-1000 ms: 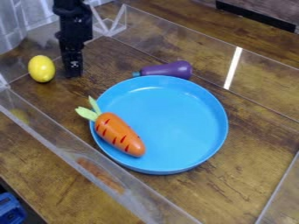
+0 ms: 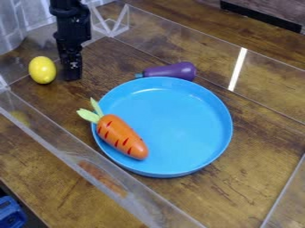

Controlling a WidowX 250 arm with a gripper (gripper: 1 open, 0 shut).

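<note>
My black gripper (image 2: 71,67) reaches down to the table at the upper left, just right of a yellow lemon-like object (image 2: 42,69); its fingertips are dark and small, standing apart from that object. A blue plate (image 2: 179,125) holds an orange toy carrot (image 2: 120,137) on its left part, the green leaves reaching over the rim. A purple toy eggplant (image 2: 167,71) lies on the wood behind the plate.
Clear plastic walls line the left and back of the wooden work area (image 2: 238,196). A blue object (image 2: 7,214) is partly visible at the lower left corner. The wood right of the plate is clear.
My gripper has moved slightly toward the yellow object. The other objects have not moved.
</note>
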